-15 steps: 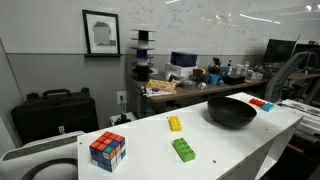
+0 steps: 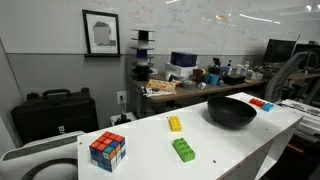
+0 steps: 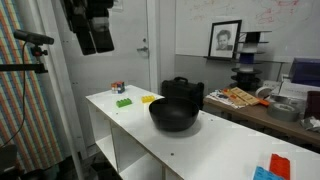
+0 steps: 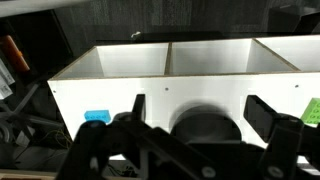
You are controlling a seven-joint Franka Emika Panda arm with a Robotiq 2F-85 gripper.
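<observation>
A black bowl (image 2: 231,113) stands on the white table (image 3: 205,151). In the wrist view the bowl (image 4: 205,126) appears beyond my gripper, whose fingers are spread wide, with nothing held between them. From exterior view 2, the gripper (image 3: 92,44) hangs high at the upper left, well clear of the tabletop. A green block (image 2: 184,150) and a yellow block (image 2: 175,124) lie on one side of the bowl. On the other side are a red block (image 3: 280,166) and a blue block (image 3: 266,174). A multicoloured cube (image 2: 108,151) sits at the table's end.
White open compartments (image 4: 210,59) run along one side of the table. Behind it, a cluttered wooden bench (image 3: 265,118) and a black case (image 2: 54,114) stand near the wall. Bare tabletop surrounds the bowl.
</observation>
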